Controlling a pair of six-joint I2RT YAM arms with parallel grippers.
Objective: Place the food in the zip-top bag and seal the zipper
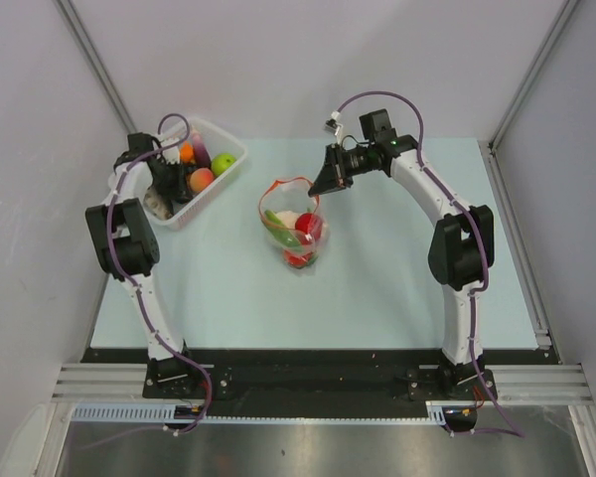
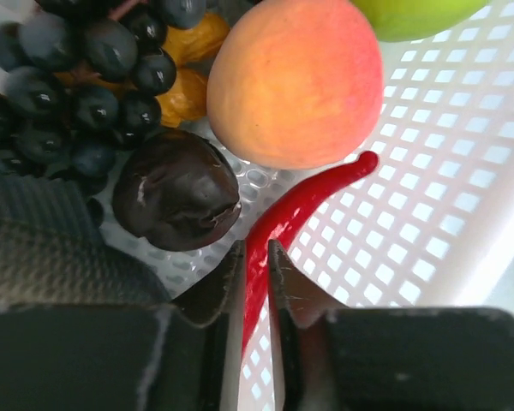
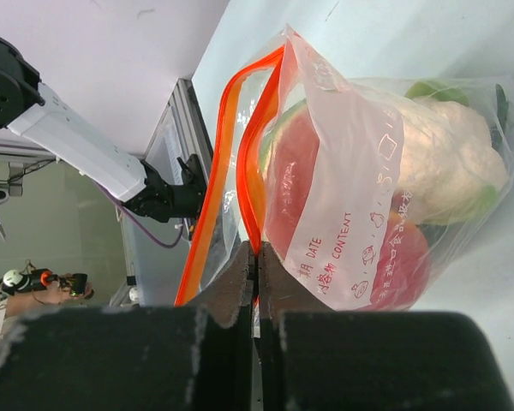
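In the white basket, my left gripper is over a red chili pepper, its fingertips close together; whether they grip it is unclear. Around it lie a peach, black grapes, a dark round fruit and a green apple. The clear zip bag with orange zipper holds watermelon, a pale cauliflower-like piece and green items. My right gripper is shut on the bag's rim at the zipper, holding its mouth up.
The pale blue-green table is clear around the bag and below the basket. Walls and metal rails border both sides.
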